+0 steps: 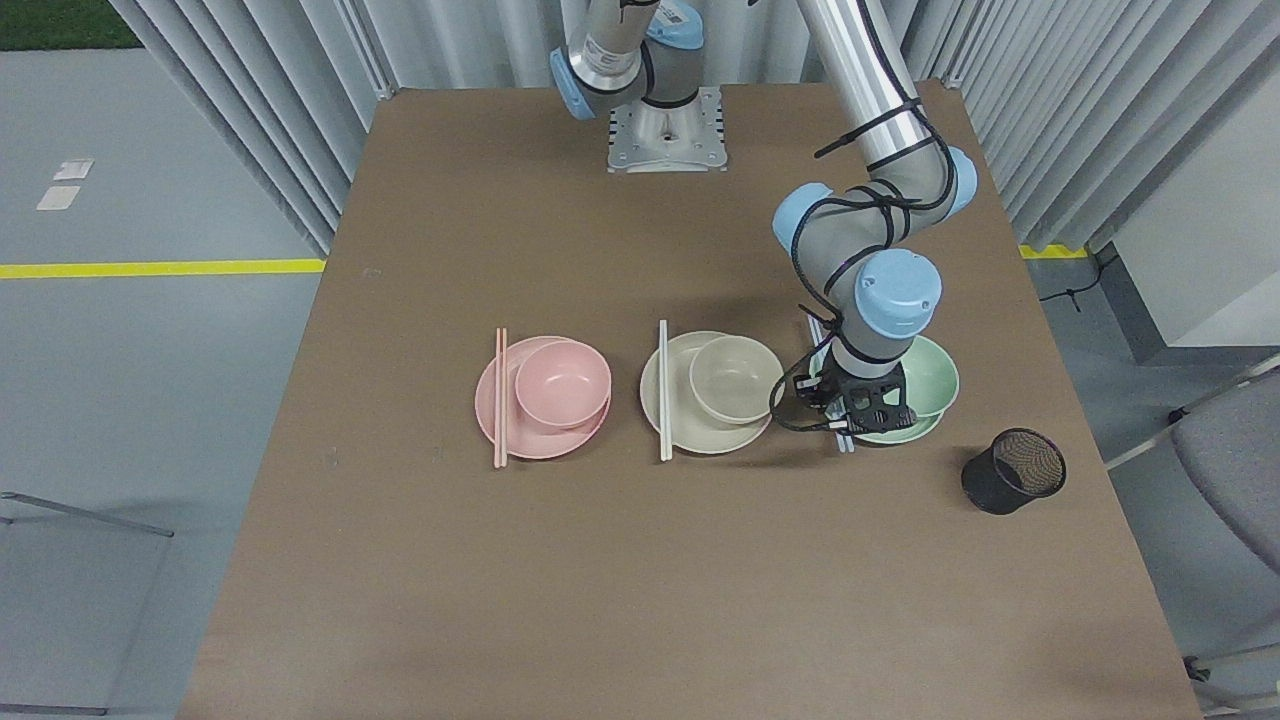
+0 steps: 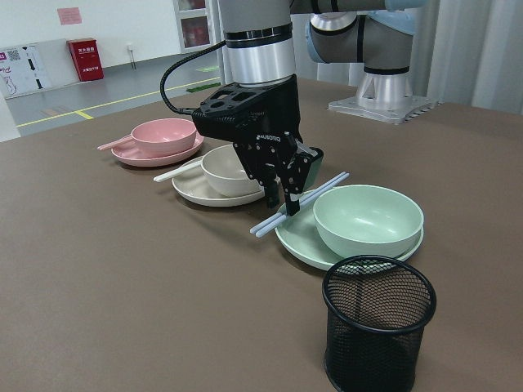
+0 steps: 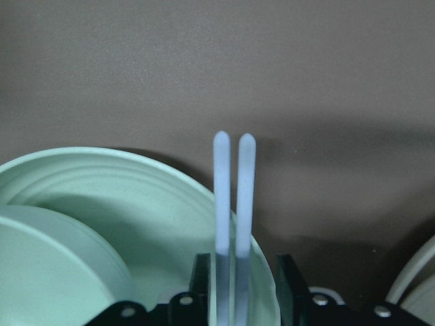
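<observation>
In the wrist view a pair of pale blue chopsticks (image 3: 222, 190) lies along the rim of the green plate (image 3: 156, 204), with the green bowl (image 3: 47, 272) on it. My gripper stands open, one finger on each side of the chopsticks. In the left view the gripper (image 2: 282, 204) is low over these chopsticks (image 2: 327, 184), beside the green bowl (image 2: 368, 216). In the front view the arm mostly hides them.
Cream (image 1: 732, 378) and pink (image 1: 561, 382) bowls sit on plates with chopsticks, left of my gripper. A black mesh cup (image 1: 996, 480) stands nearby at right. The base of my arm (image 1: 666, 156) is at the back. The table's front is clear.
</observation>
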